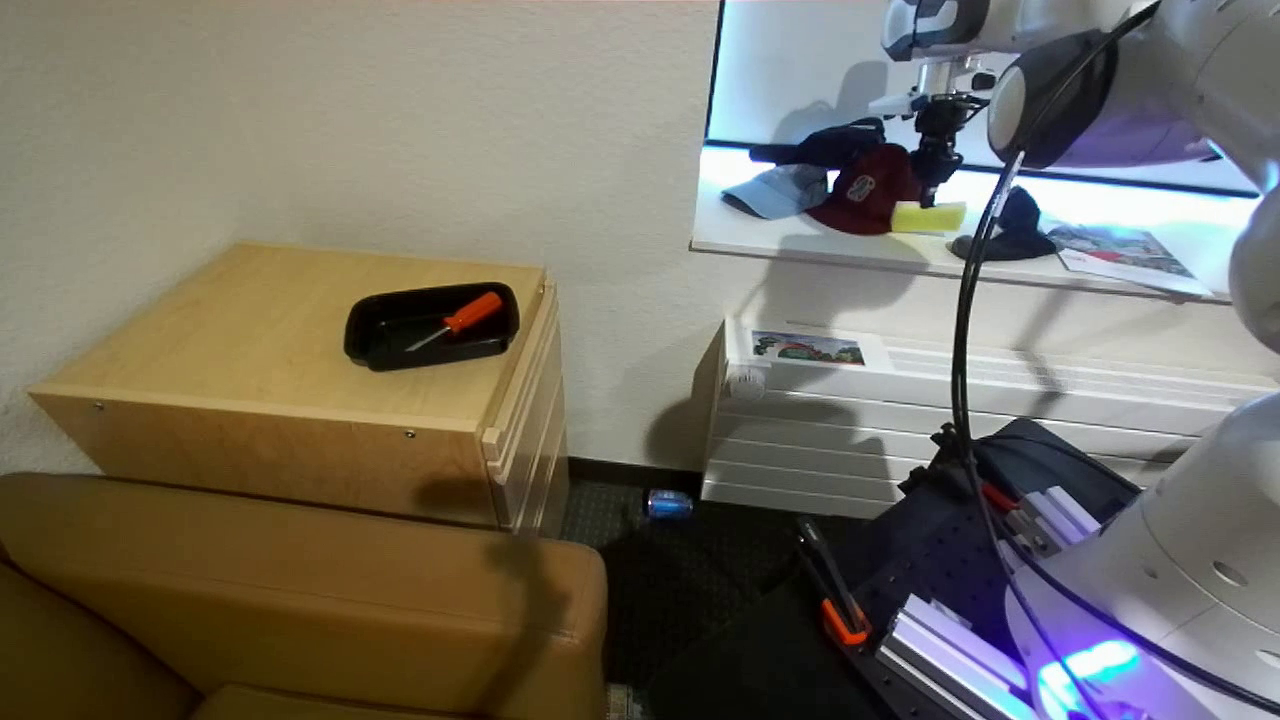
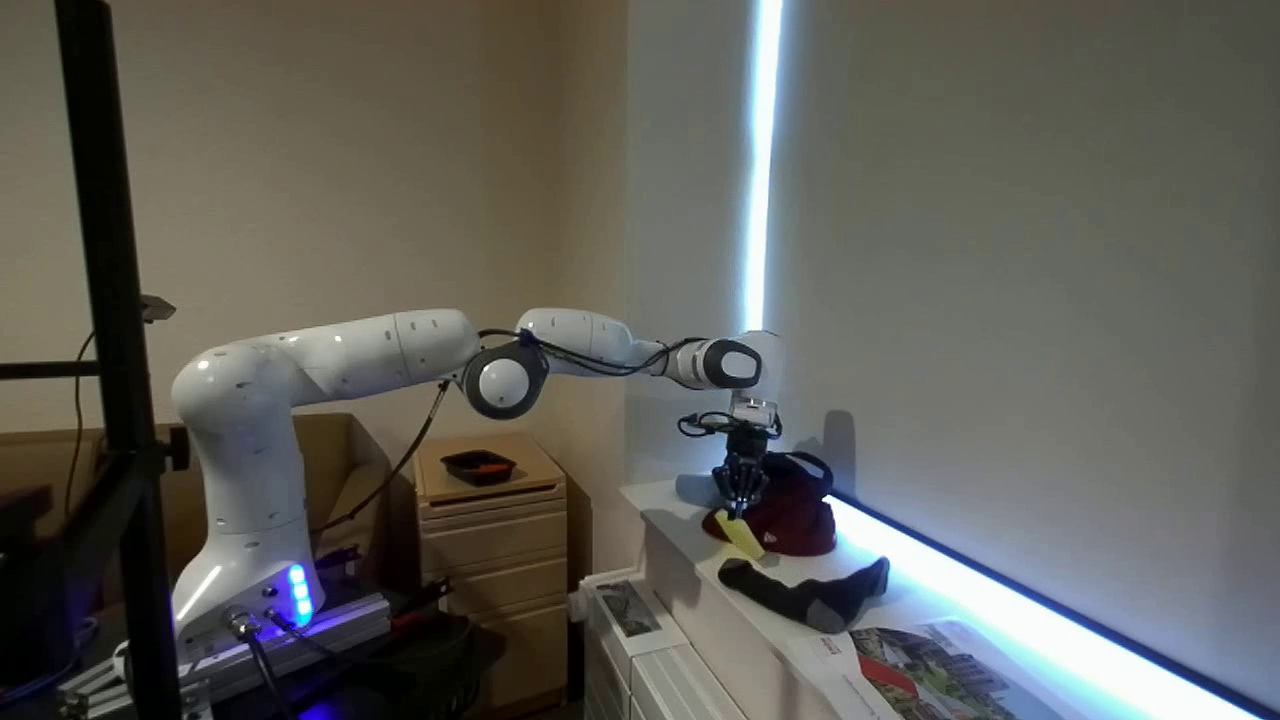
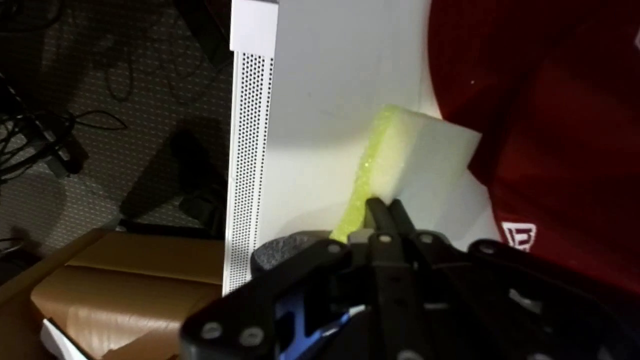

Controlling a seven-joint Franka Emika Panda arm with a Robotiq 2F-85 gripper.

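A yellow sponge is on the white windowsill, right beside the dark red cap. In the second exterior view the sponge looks tilted. My gripper is shut, its fingertips close together at the sponge's near part. No thickness of sponge shows between them. In the wrist view, the sponge extends beyond the fingertips, with its yellow-green edge to the left and the red cap on its right. The fingers hide its near end.
A light blue cap and a dark cap lie left of the red one. A dark sock and printed sheets occupy the sill's other side. A black tray with a screwdriver stands on the wooden cabinet.
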